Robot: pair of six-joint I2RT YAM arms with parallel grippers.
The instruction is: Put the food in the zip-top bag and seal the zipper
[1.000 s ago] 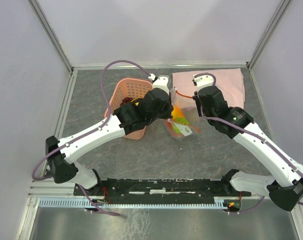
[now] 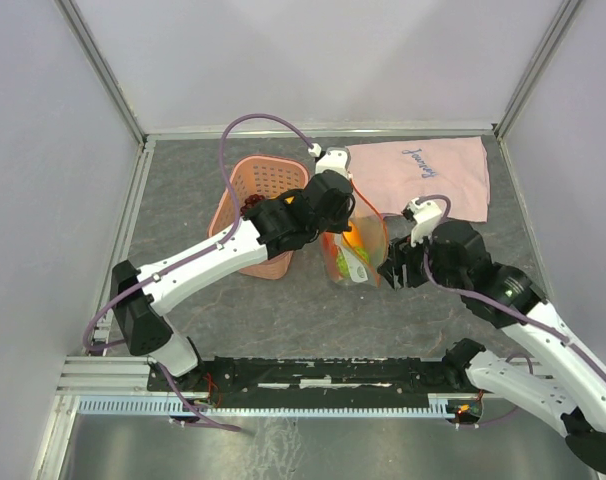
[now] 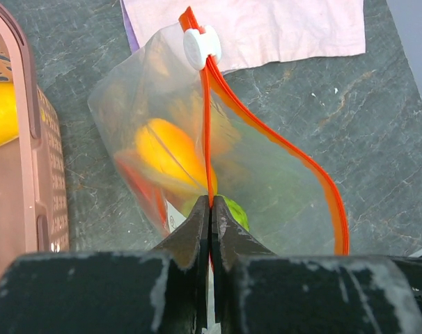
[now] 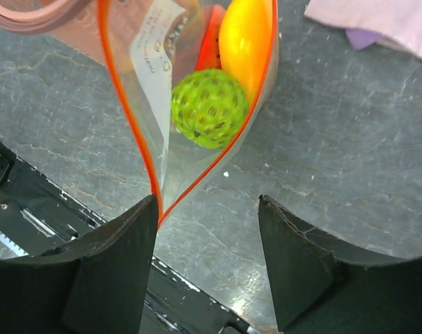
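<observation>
A clear zip bag with an orange-red zipper and white slider (image 3: 202, 49) holds a yellow item (image 3: 170, 149), a green bumpy ball (image 4: 207, 108) and a red piece (image 4: 207, 49). My left gripper is shut on the bag's zipper edge near the slider end in the top view, holding the bag upright. My right gripper stands open beside the bag's lower, open corner, with nothing between its fingers.
A pink basket (image 2: 233, 205) with more food sits left of the bag. A pink cloth (image 2: 423, 175) lies behind it. Bare grey table shows in front and to the right.
My right gripper has moved down and toward the front, away from the bag's upper edge, and is open. The left gripper shifted slightly, and the bag's mouth hangs more vertically.
</observation>
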